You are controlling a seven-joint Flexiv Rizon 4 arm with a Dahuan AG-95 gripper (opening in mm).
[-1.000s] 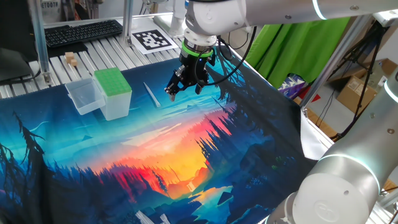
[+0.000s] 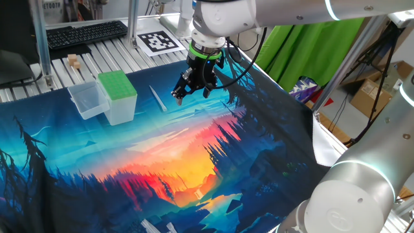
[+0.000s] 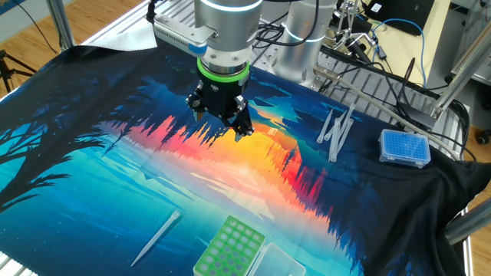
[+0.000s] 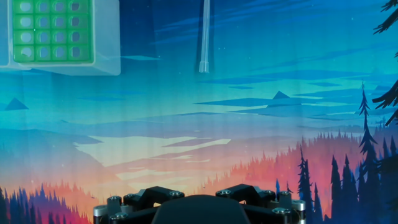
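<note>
My gripper [image 2: 193, 97] hangs above the printed cloth, its two fingers spread apart and nothing between them. In the wrist view, the gripper shows at the bottom edge with a wide gap. A clear pipette tip [image 3: 156, 238] lies alone on the blue part of the cloth; in the wrist view this tip [image 4: 204, 43] is at the top, ahead of the fingers and apart from them. Beside it stands a tip rack [image 2: 118, 97] with a green perforated top, its clear lid [image 2: 89, 99] swung open. From above, the green grid [image 4: 51, 30] shows rows of holes.
Several more clear tips [image 3: 336, 134] lie together near the arm's base. A box with a blue grid [image 3: 404, 147] sits by the cloth's edge. A keyboard [image 2: 87, 34] and a printed marker [image 2: 159, 41] are beyond the cloth. The cloth's middle is free.
</note>
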